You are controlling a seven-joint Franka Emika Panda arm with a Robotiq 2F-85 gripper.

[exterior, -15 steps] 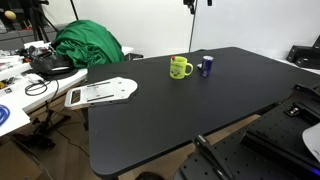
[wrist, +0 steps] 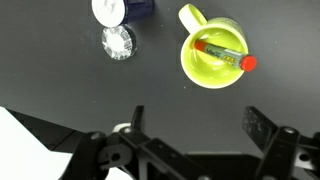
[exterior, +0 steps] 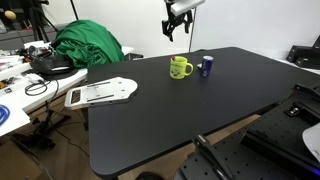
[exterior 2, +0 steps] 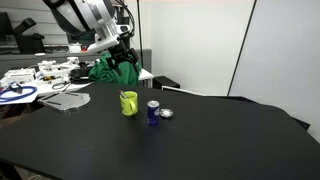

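Observation:
A yellow-green mug (exterior: pixel 179 69) stands upright on the dark table, its handle visible in exterior view 2 on the mug (exterior 2: pixel 130 103). Inside it leans a marker with a red end (wrist: pixel 225 54), seen from above in the wrist view. My gripper (exterior: pixel 178 33) hangs in the air above the mug, fingers apart and nothing between them. From the wrist, the mug (wrist: pixel 203 71) lies beyond the open gripper, untouched by either fingertip.
Close to the mug stands a blue can (exterior 2: pixel 153 114), with a small round silvery object (wrist: pixel 118 42) beside it. A white tray-like board (exterior: pixel 101 92) lies at the table's left. Bare table stretches across the front.
The gripper has come down from the top edge of exterior view 1 and slightly left, toward the mug. Mug and can have stayed put.

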